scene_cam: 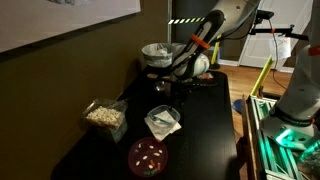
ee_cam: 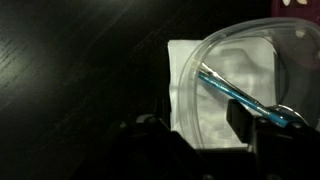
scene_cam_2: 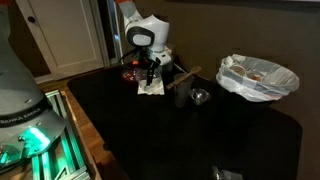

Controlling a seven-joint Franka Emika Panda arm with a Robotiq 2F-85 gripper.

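Observation:
A clear plastic container [ee_cam: 186,95] sits on a white napkin [ee_cam: 180,60] on the dark table. Inside it lies a metal spoon with a blue handle [ee_cam: 235,94]. My gripper is open, with the container's wall visible between its fingers; in the wrist view one finger overlaps the container and the other is outside its near wall. In exterior view 1 the gripper [scene_cam: 179,94] hangs just behind the container [scene_cam: 163,123]. From exterior view 2 the gripper [scene_cam_2: 151,76] is above the napkin [scene_cam_2: 151,88], and the container is hard to make out.
A dark red bowl [scene_cam: 147,158] holds small pieces near the container. A clear tub of pale bits [scene_cam: 106,117] stands by the wall. A translucent cup [scene_cam_2: 182,97], a metal bowl [scene_cam_2: 200,97] and a white-lined basket [scene_cam_2: 258,79] stand farther along. The table's right side is clear.

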